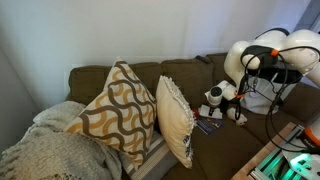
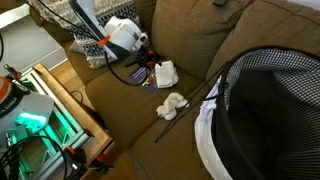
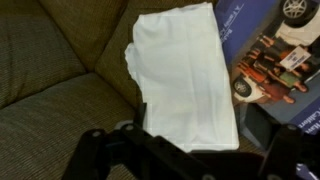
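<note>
A white folded cloth (image 3: 185, 75) lies on the brown couch, filling the middle of the wrist view. My gripper is open above it, with dark fingers (image 3: 260, 125) at either side of the cloth's near end and nothing gripped between them. In the second exterior view the same cloth (image 2: 165, 75) lies just beside the gripper (image 2: 148, 60). Whether the fingertips touch the cloth cannot be made out. A small white plush toy (image 2: 172, 106) rests on the seat closer to the front.
A printed magazine or box (image 3: 275, 55) with a vehicle picture borders the cloth. The black mesh basket (image 2: 265, 110) stands at the right in the second exterior view. Cushions (image 1: 117, 110) and a grey blanket (image 1: 60, 148) occupy the couch's other end. Some seat around the cloth and the plush toy is bare.
</note>
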